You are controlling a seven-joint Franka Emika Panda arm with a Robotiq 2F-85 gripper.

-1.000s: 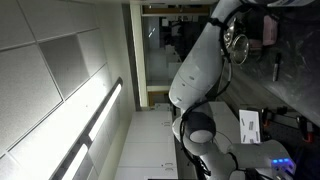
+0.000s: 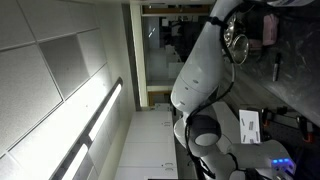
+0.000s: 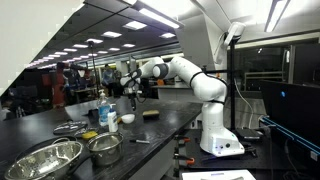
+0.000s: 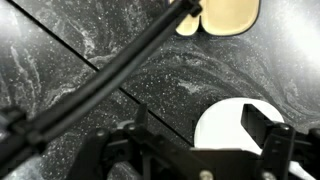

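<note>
My gripper stands open over the dark, speckled counter, its black fingers wide apart at the bottom of the wrist view. A round white dish [image 4: 228, 125] lies below, partly covered by the right finger. Nothing shows held between the fingers. At the top of the wrist view is a tan object with a rounded edge [image 4: 230, 14], cut off by the frame. In exterior view 2 the arm [image 3: 190, 75] stretches out over the counter, above a small white bowl [image 3: 127, 118] and a yellowish item [image 3: 151, 113].
Metal pots [image 3: 105, 151] and a strainer-like pan [image 3: 45, 163] occupy the near counter. A white bottle [image 3: 112, 123] and a blue container [image 3: 104, 108] stand near the white bowl. A dark seam [image 4: 75, 52] crosses the counter, with a black cable-like bar [image 4: 110, 72] above it.
The arm has shifted only slightly in exterior view 1. The pots and other items there look unmoved.
</note>
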